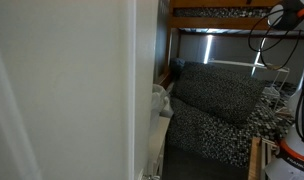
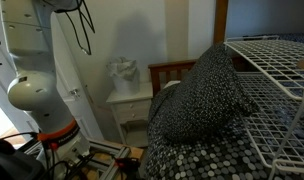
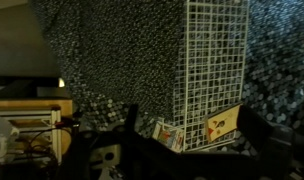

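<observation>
My gripper is open at the bottom of the wrist view, dark fingers wide apart and nothing seen held between them. Beyond it in that view lies a white wire rack (image 3: 214,60). A tan card-like item (image 3: 222,123) with a picture rests at the rack's near end, close to the right finger. Left of this is a small colourful packet (image 3: 169,136). Neither exterior view shows the fingers; only parts of my arm (image 2: 42,95) appear there.
Dark patterned bedding (image 2: 197,160) and a large matching pillow (image 2: 202,95) fill the bed beside the rack. A white nightstand (image 2: 130,108) carries a whitish bin (image 2: 123,72). In exterior view 1, a pale wall or door panel (image 1: 62,90) blocks the left half.
</observation>
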